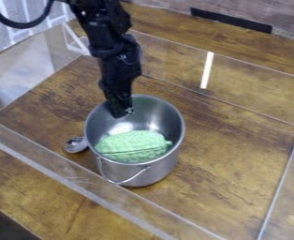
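A steel pot [162, 164] stands on the wooden table, with a green textured object [131, 143] lying inside it. My black gripper [120, 105] is at the pot's back-left rim; its fingertips are small and dark, and whether they are open or shut is unclear. A metal spoon head [75, 143] lies just left of the pot, the rest of it hidden behind the pot.
Bare wooden table [231, 159] lies to the right and behind. Clear panels or edges run along the left, front and right. A white strip [207, 69] is at the back right.
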